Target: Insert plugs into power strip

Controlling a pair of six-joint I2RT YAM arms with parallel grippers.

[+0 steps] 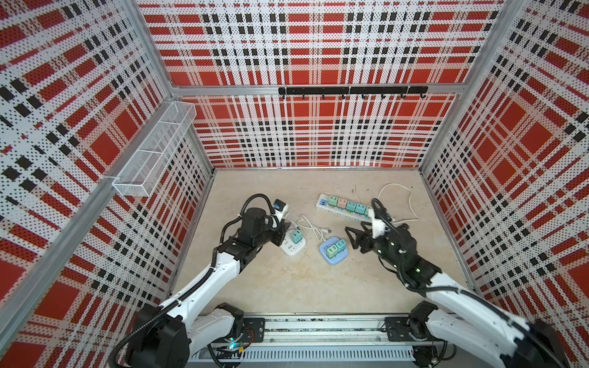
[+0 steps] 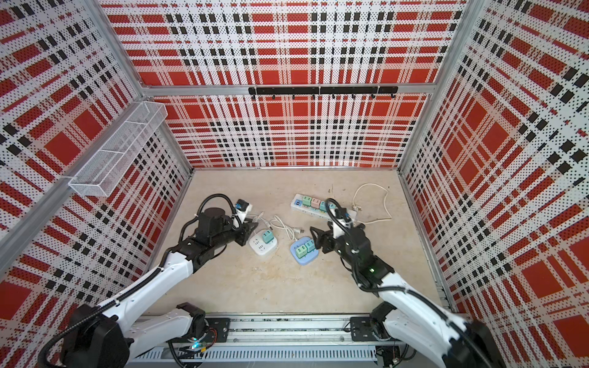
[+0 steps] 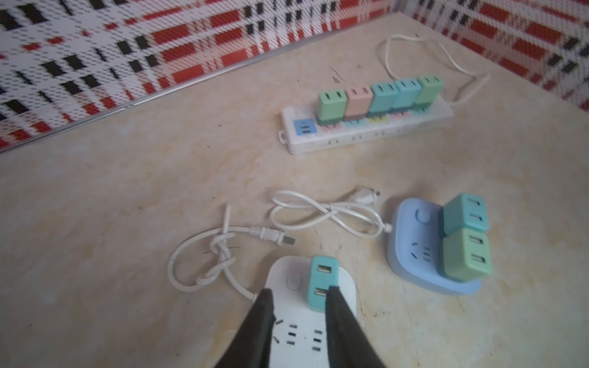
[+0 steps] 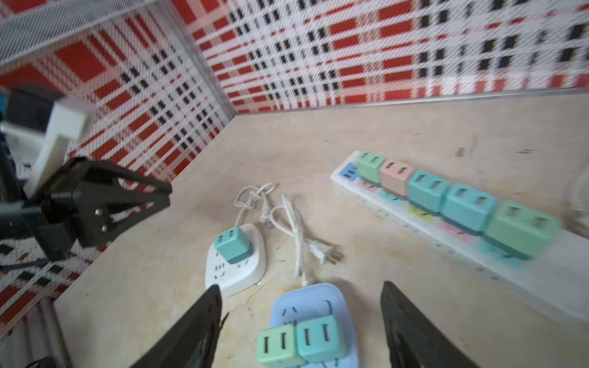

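A white square strip (image 3: 288,331) holds one teal plug (image 3: 322,282). Right of it a blue square strip (image 3: 416,273) holds a green plug (image 3: 466,254) and a teal plug (image 3: 465,214). Behind, a long white strip (image 3: 343,139) carries several green, pink and teal plugs in a row. My left gripper is above the white square strip, fingers apart with nothing visibly held. My right gripper is open above the blue strip, its fingers either side of that strip and nothing between them at finger height.
Knotted white cables (image 3: 224,245) lie behind the square strips, and another cable loops at the back right. A wire basket (image 1: 153,147) hangs on the left wall. The front and left of the table are clear.
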